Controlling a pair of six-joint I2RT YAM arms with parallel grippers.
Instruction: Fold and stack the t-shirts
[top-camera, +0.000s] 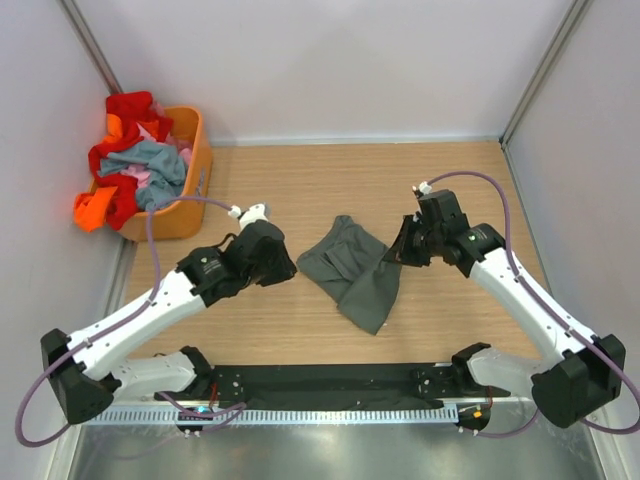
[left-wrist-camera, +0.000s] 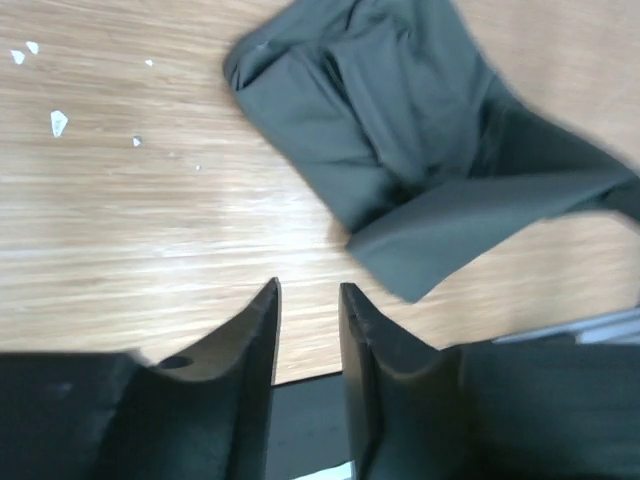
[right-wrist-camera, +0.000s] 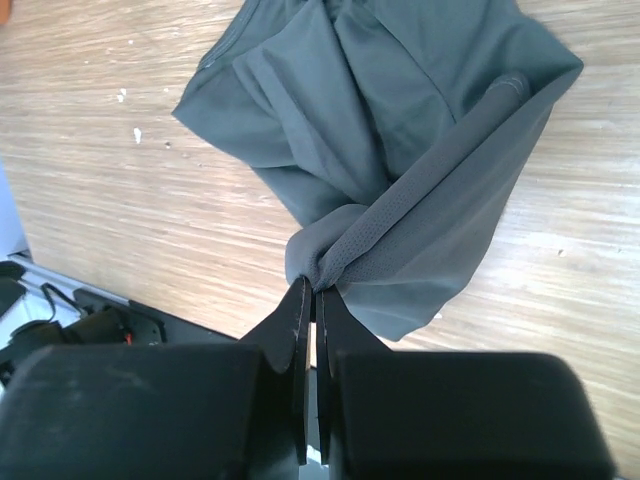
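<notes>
A dark grey-green T-shirt (top-camera: 358, 277) lies skewed on the table, wrinkled, with one corner lifted toward the right arm. My right gripper is shut on that bunched corner of the shirt (right-wrist-camera: 400, 220), the cloth stretching away from its tips. To the left of the shirt hangs my left gripper, its fingers parted and no cloth between them. In the left wrist view the shirt (left-wrist-camera: 370, 120) is beyond and to the right of those fingers.
An orange basket (top-camera: 201, 185) at the back left is heaped with red, orange, pink and grey-blue clothes (top-camera: 148, 165). Small white scraps (left-wrist-camera: 58, 123) are on the wooden table (top-camera: 270, 170). Its back is otherwise bare, and walls stand on three sides.
</notes>
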